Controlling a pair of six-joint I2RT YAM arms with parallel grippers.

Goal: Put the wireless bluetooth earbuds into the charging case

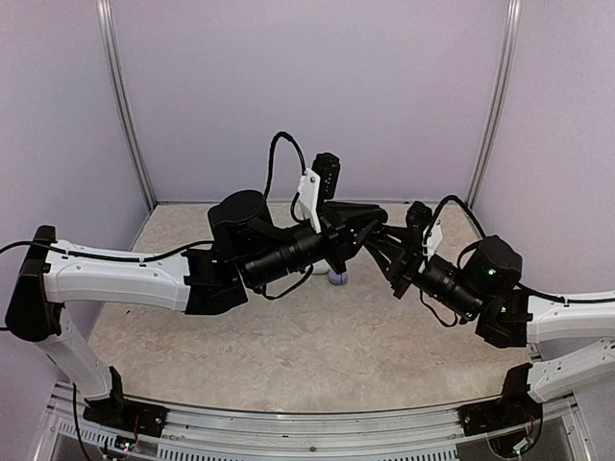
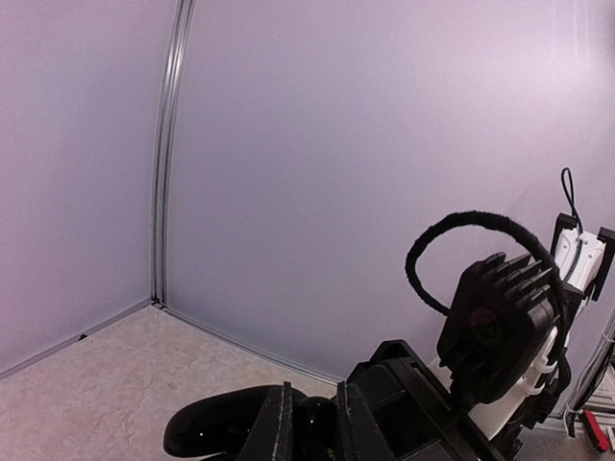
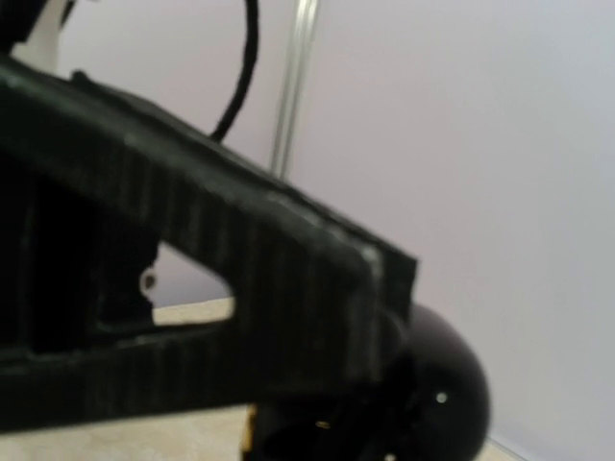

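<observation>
The two grippers meet above the middle of the table, where black parts overlap and are hard to separate. My left gripper is shut on a small black piece, apparently an earbud (image 2: pixel 315 420). Just beyond its fingers (image 2: pixel 284 427) spreads a glossy black rounded shell (image 2: pixel 226 421), which looks like the charging case. My right gripper (image 1: pixel 373 240) comes in from the right and is shut on that case, though its fingertips are mostly hidden. In the right wrist view, a left finger (image 3: pixel 307 298) blocks much of the scene; the glossy shell (image 3: pixel 447 384) shows behind it, with small gold marks below.
A small lavender round object (image 1: pixel 337 277) lies on the table under the left gripper, next to a pale item (image 1: pixel 320 268) that is mostly covered. Elsewhere the tabletop (image 1: pixel 307 346) is clear. Walls enclose the back and sides.
</observation>
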